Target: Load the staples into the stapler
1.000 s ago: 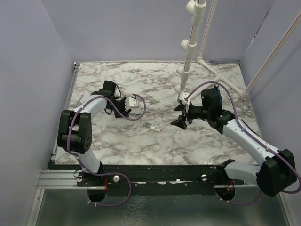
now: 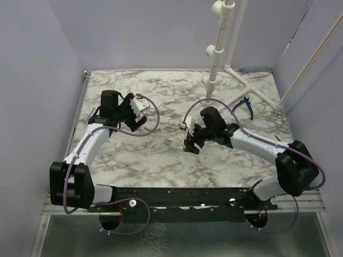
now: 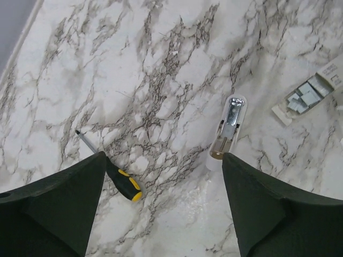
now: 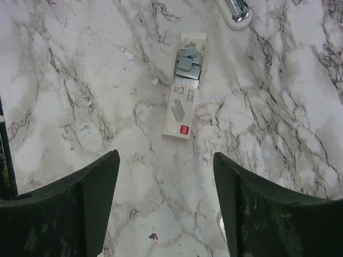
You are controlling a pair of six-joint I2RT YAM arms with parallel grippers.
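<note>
In the left wrist view a small stapler (image 3: 228, 128) lies opened on the marble table, metal channel showing; it peeks in at the top of the right wrist view (image 4: 233, 13). Right of it is a staple box (image 4: 179, 110) with its tray out, holding several grey staple blocks (image 4: 187, 59). My left gripper is raised above the table short of the stapler, fingers apart, nothing between them. My right gripper stands open over bare table just beside the box, empty.
A screwdriver (image 3: 122, 181) lies left of the stapler. Blue pliers (image 2: 244, 110) lie at the right, near white pipe framework (image 2: 254, 91). The table's near middle is mostly clear.
My left gripper has moved back and to the left, away from the stapler. My right gripper has moved left and toward the table's front, closer to the staple box.
</note>
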